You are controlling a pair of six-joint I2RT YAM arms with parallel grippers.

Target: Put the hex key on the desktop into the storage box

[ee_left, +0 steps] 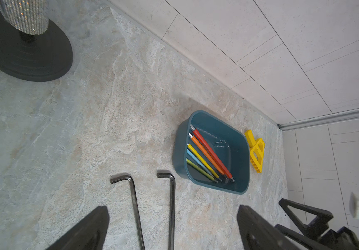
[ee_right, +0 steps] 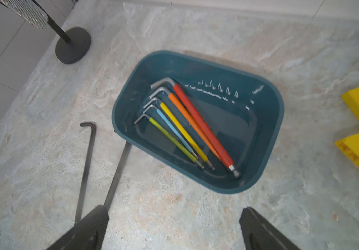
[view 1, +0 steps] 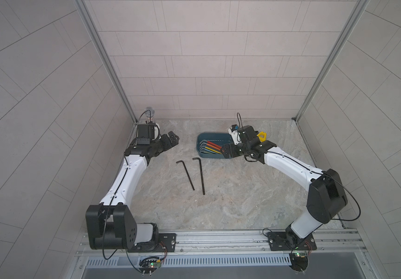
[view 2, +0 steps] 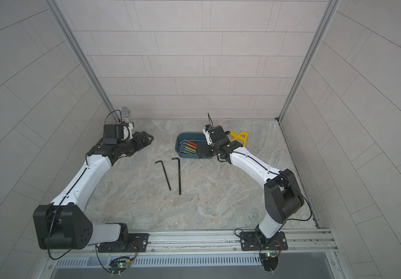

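Observation:
Two black L-shaped hex keys lie apart on the desktop, near the box's front left corner in the top views: a shorter one (view 1: 188, 175) and a longer one (view 1: 202, 176). The storage box (ee_right: 123, 98) is dark teal and holds several coloured hex keys (ee_right: 202, 123) side by side. My left gripper (view 1: 172, 138) is raised over the desk's left part, its fingers (ee_left: 90, 223) wide apart and empty. Close to the box's near right side hovers my right gripper (view 2: 203, 150), open with nothing between its fingers. In the right wrist view, the box rim hides the longer key's bent end.
A yellow object (ee_left: 257, 152) lies to the right of the box, partly behind the right arm in the top views. At the back left stands a glittery microphone on a round black base (ee_left: 29, 54). The desktop's front middle (view 1: 237, 200) is clear.

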